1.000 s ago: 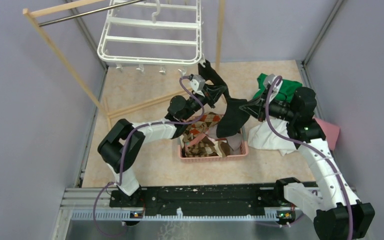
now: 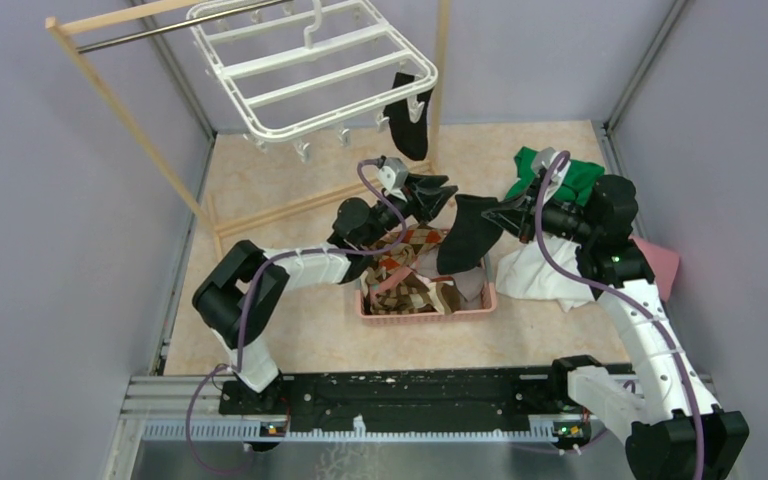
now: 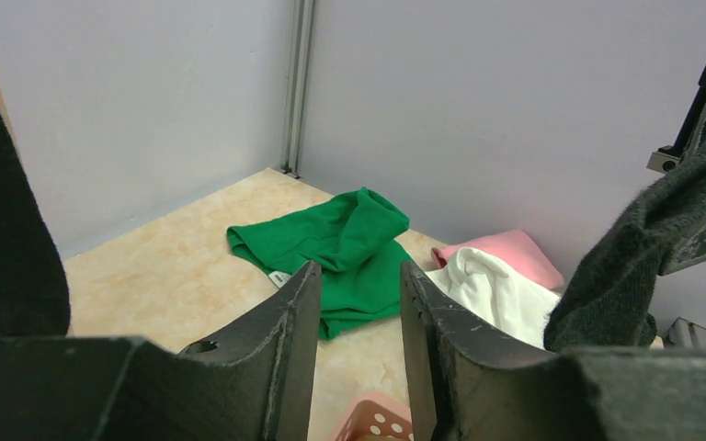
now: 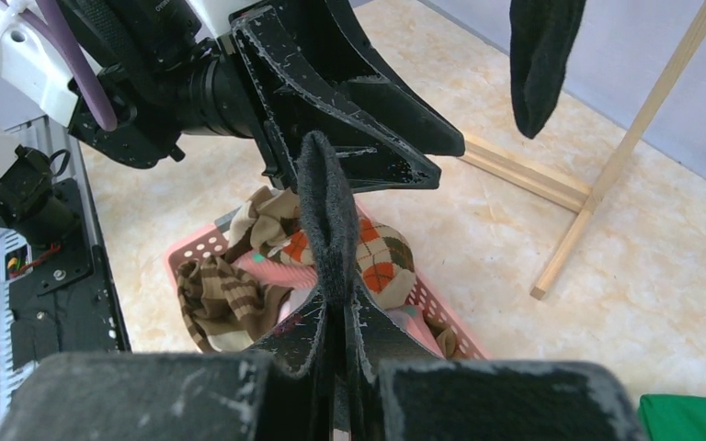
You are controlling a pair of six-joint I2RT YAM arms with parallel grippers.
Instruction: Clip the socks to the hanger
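One black sock hangs from a clip at the right corner of the white hanger. My right gripper is shut on a second black sock, whose length dangles over the basket; in the right wrist view the sock's dark cloth stands up between the fingers. Left of that sock, my left gripper is open with nothing between its fingers. The left wrist view shows a clear gap between its fingertips, with hanging black cloth at the left edge.
Below both grippers stands a pink basket with several patterned socks. Green cloth and white cloth lie at the right, by a pink item. The hanger's wooden rack rises at the left.
My left gripper has opened and let go of the black cloth. The hanger has turned, its first sock now hanging down freely. The right gripper has barely moved.
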